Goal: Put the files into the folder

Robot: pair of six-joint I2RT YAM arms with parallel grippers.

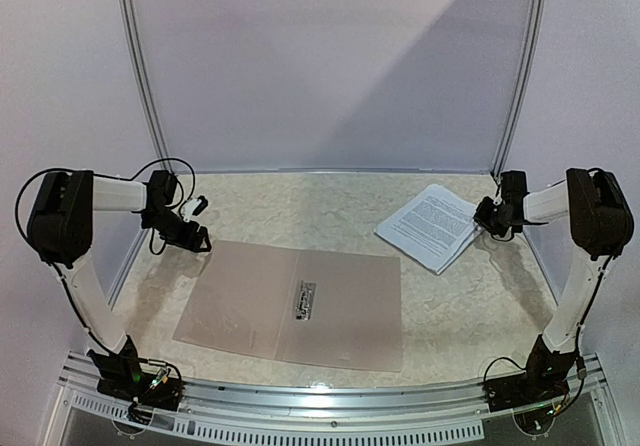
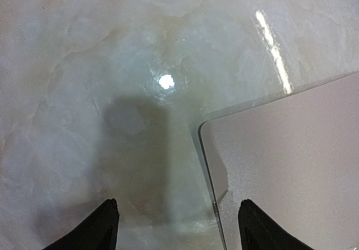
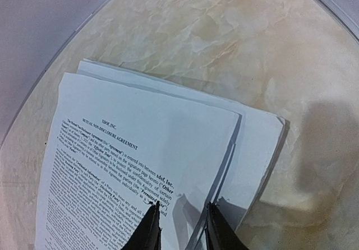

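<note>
The open folder (image 1: pixel 240 296), pinkish and translucent with a metal clip in its middle, lies flat on the table. A stack of printed files (image 1: pixel 430 226) rests beyond its right side. My left gripper is open over the folder's far left corner, and the folder's left edge runs between its fingers in the left wrist view. At the stack's right side my right gripper stands partly open, its fingers narrowly apart. The upper sheets' edge (image 3: pixel 231 143) lies under that gap; whether paper is between the fingertips I cannot tell.
Below the shifted upper sheets, the lower papers (image 3: pixel 255 140) stick out to the right. Bare table (image 1: pixel 320 211) spreads behind the folder and to the front right. Walls close in behind both arms, and a metal rail (image 1: pixel 330 396) borders the front.
</note>
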